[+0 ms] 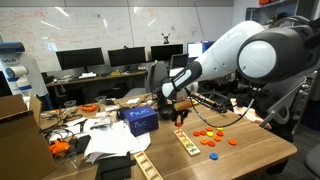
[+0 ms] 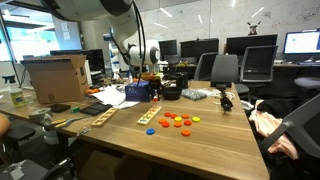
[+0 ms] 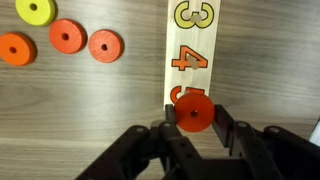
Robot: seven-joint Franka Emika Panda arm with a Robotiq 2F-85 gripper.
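In the wrist view my gripper is shut on a red-orange disc (image 3: 194, 112) with a small hole in its middle. Beneath the disc lies a pale wooden number board (image 3: 188, 68); a yellow 3 and an orange 4 show, each with a small hole or peg mark. The disc covers part of the red numeral at the board's near end. How far it stands above the board I cannot tell. From the side, the gripper (image 1: 180, 118) hangs over the far end of the board (image 1: 187, 144).
Loose discs lie beside the board: a red one (image 3: 106, 46), an orange one (image 3: 16, 48) and a yellow one (image 3: 36, 8), among several others. A blue disc (image 1: 213, 156) rests nearer the front. Another wooden strip (image 1: 147, 166), a blue box (image 1: 141, 120) and a cardboard box (image 1: 26, 140) stand leftward.
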